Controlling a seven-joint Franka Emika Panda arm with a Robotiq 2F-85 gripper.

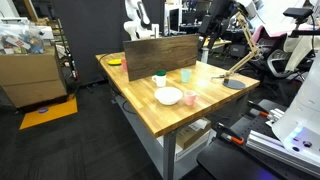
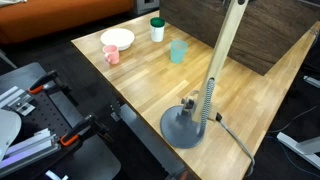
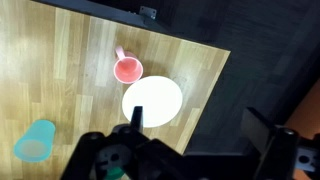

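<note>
Seen from above in the wrist view, my gripper stands open, its dark fingers wide apart with nothing held between them. A round white dish (image 3: pixel 152 100) lies on the wooden table below, partly behind the gripper in that picture. Beside the dish is a pink mug (image 3: pixel 127 68), handle pointing away from it. A translucent teal cup (image 3: pixel 35 140) stands apart at the left. The white mug with a green inside (image 2: pixel 157 30) is upright near the wooden board, and mostly hidden in the wrist view. In exterior view 1 my gripper (image 1: pixel 207 43) hangs high over the table's right end.
A lamp with a grey round base (image 2: pixel 185 128) and wooden arm rises from the table, its cable trailing on the surface. The upright wooden board (image 1: pixel 160 57) closes off the table's back. Bare tabletop (image 2: pixel 135 85) spreads between the cups and the lamp.
</note>
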